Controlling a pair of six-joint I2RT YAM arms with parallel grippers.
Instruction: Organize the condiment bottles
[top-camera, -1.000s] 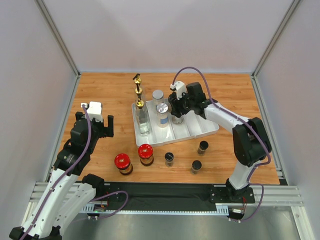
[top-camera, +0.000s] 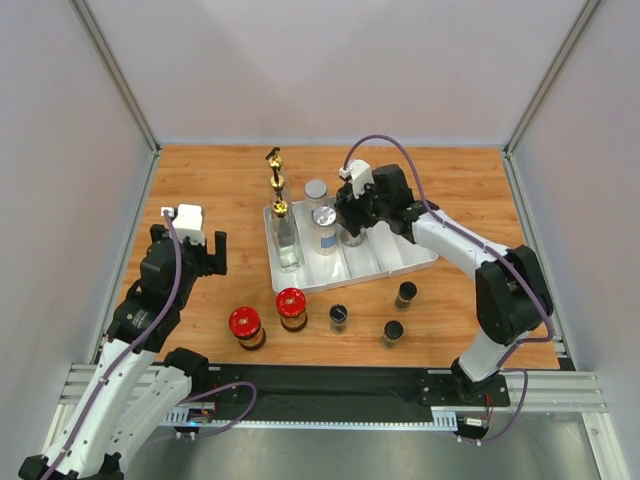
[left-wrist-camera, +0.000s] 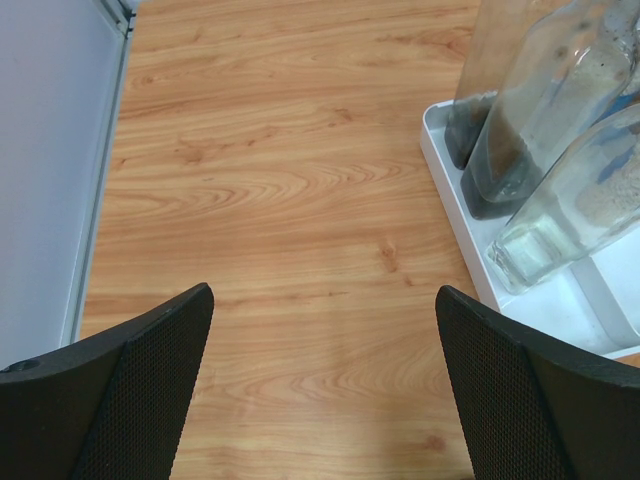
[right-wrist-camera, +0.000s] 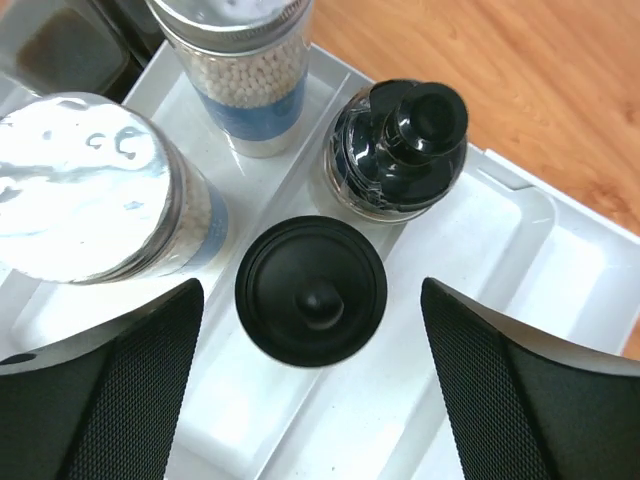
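A white divided tray (top-camera: 390, 260) holds clear bottles (top-camera: 285, 245) at left, silver-lidded jars (top-camera: 325, 230) in the middle, and black-capped bottles at its right. My right gripper is open over a round black cap (right-wrist-camera: 310, 290), with another black-capped bottle (right-wrist-camera: 395, 150) just beyond. My left gripper stands open over bare table left of the tray. Two red-lidded jars (top-camera: 291, 308) and several small dark-topped bottles (top-camera: 393, 333) stand on the table in front of the tray.
The tray's right compartments are otherwise empty. The wooden table (top-camera: 200, 300) is clear at the left and back right; walls enclose it at the back and sides.
My right arm has shifted slightly over the tray, its gripper still around the black-capped bottles. The left arm and the objects on the table look unchanged.
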